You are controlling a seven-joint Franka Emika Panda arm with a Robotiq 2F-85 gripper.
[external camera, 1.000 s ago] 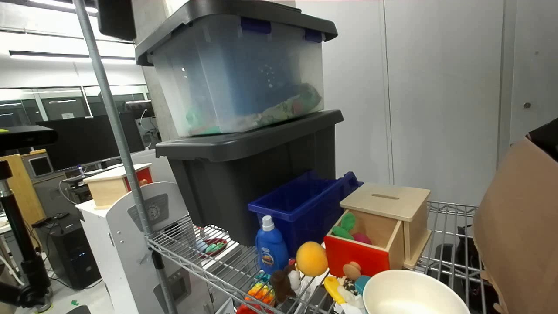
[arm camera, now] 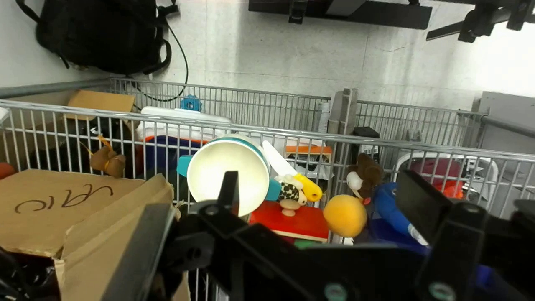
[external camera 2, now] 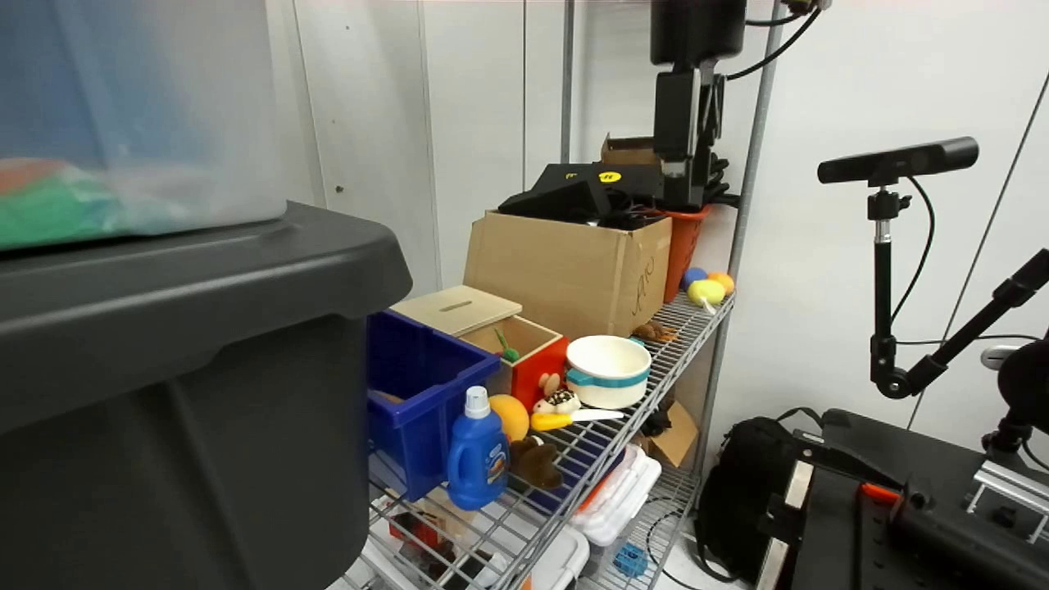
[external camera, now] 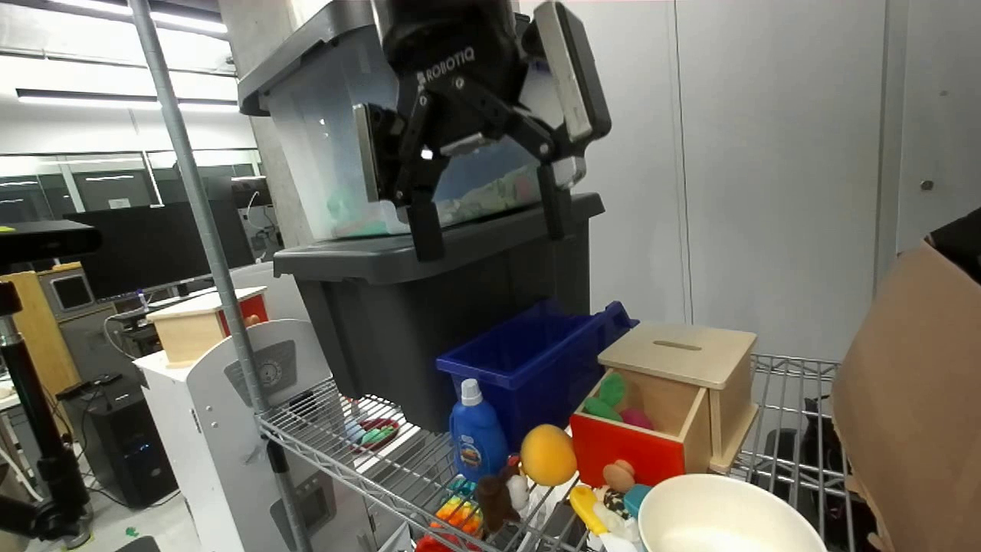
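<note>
My gripper (external camera: 490, 221) hangs high above the wire shelf, its fingers spread wide with nothing between them. Below it in the first exterior view stands a wooden box whose red-fronted drawer (external camera: 629, 448) is pulled out. Green and magenta toy pieces (external camera: 611, 395) lie inside the drawer. In front of it is a cream pot (external camera: 728, 517), shown with teal handles in the wrist view. An orange ball (external camera: 548, 455) and a blue detergent bottle (external camera: 477, 434) stand to the left. A yellow-handled knife (external camera 2: 575, 419) lies by the pot, next to a spotted toy (external camera 2: 557, 402).
An empty-looking blue bin (external camera: 542, 359) sits behind the bottle, beside stacked storage boxes (external camera: 441, 322). A large cardboard box (external camera 2: 560, 275) takes up the shelf's other end. A brown plush toy (external camera 2: 533, 462) lies near the front edge. A metal post (external camera: 198, 207) rises at the shelf's corner.
My gripper has come into the first exterior view, now high in front of the stacked boxes. The dark arm part at upper left is gone from there. The shelf's objects look unmoved.
</note>
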